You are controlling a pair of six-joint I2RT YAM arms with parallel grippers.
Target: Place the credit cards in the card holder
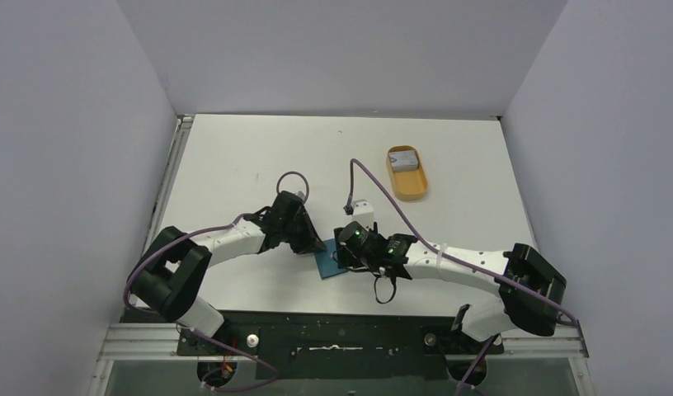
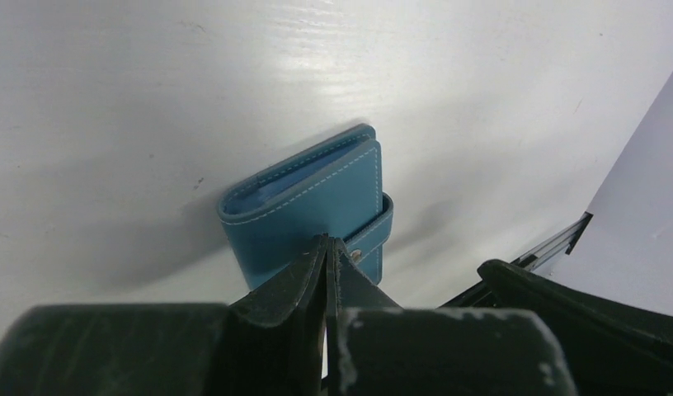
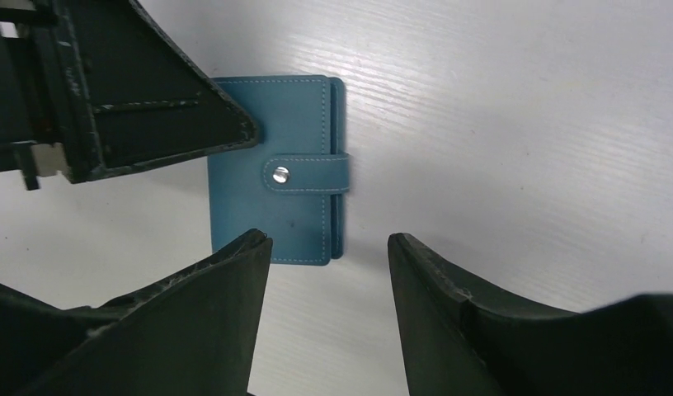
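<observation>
A teal card holder (image 1: 325, 266) with a snap strap (image 3: 307, 173) lies flat near the table's middle front. In the left wrist view my left gripper is shut, its tips at the holder (image 2: 296, 202), nothing visible between them. My right gripper is part open over the holder's edge, empty between its fingers. An orange tray (image 1: 409, 183) at the back right holds silver-grey cards (image 1: 403, 161).
White walls (image 1: 595, 181) enclose the table on the back and sides. The table's back left (image 1: 259, 144) is clear. Both arms crowd the middle front around the holder.
</observation>
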